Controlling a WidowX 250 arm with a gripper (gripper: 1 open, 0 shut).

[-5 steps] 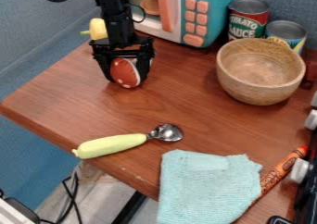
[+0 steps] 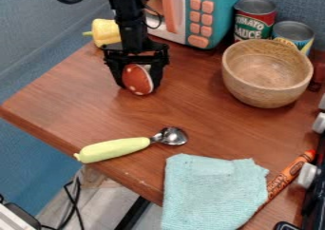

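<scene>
The black gripper (image 2: 136,63) hangs over the back left of the wooden table, around a red round object (image 2: 140,81) with a white edge, which stands upright under it. Whether the fingers are closed on the object is hard to tell at this size. Part of the object is hidden by the gripper.
A teal toy microwave (image 2: 199,15), two cans (image 2: 254,20) and a wooden bowl (image 2: 265,77) fill the back right. A spoon with a yellow handle (image 2: 117,146) and a light blue cloth (image 2: 212,191) lie at the front. The table's centre is clear.
The gripper and the red object have shifted slightly to the right, and the object's visible outline has changed a little.
</scene>
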